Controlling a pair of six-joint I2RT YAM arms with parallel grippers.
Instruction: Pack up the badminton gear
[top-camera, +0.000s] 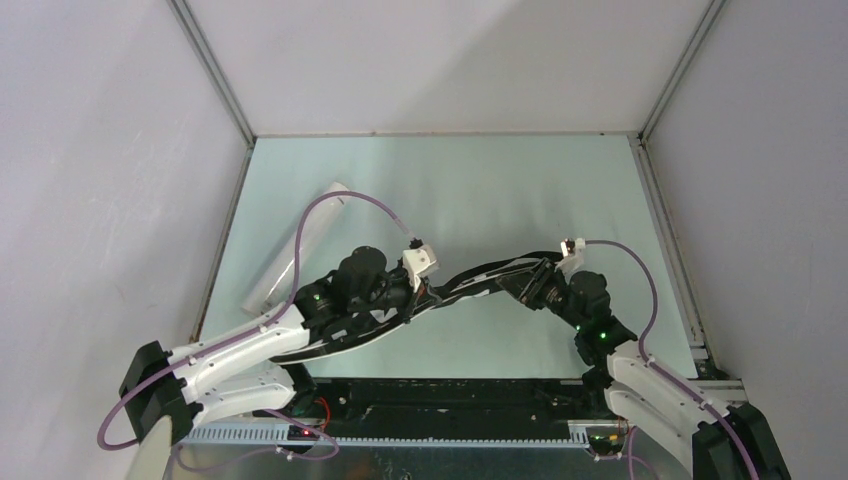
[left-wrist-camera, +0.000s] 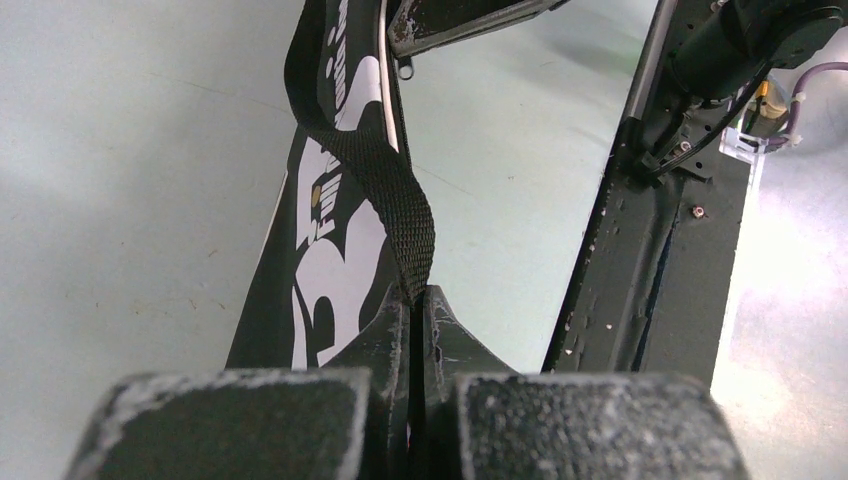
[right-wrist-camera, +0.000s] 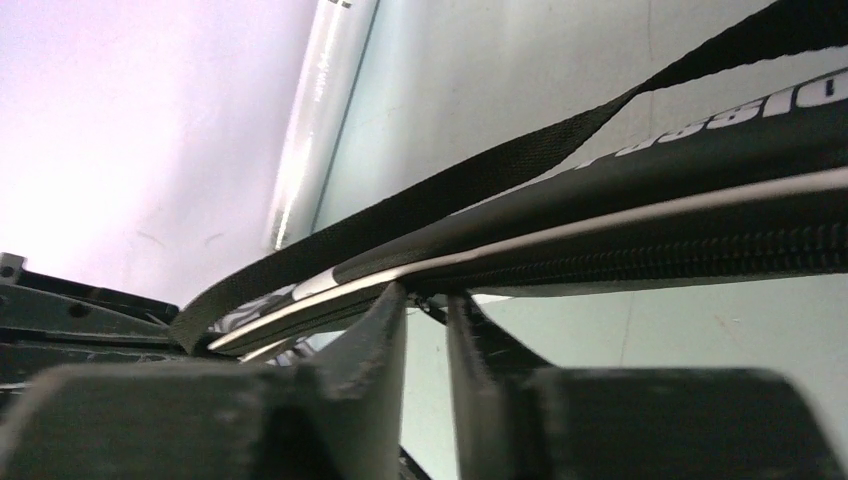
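The long black racket bag with white lettering lies diagonally across the table's front middle, under both arms. In the left wrist view its webbing strap runs into my left gripper, which is shut on it. My right gripper is at the bag's zipper edge; its fingertips are a small gap apart with a small dark piece between them, which looks like the zipper pull, though whether it is gripped I cannot tell. A white shuttlecock tube lies at the left of the table.
The back and right of the pale table are clear. White walls bound it on the sides and back. A black rail runs along the front edge.
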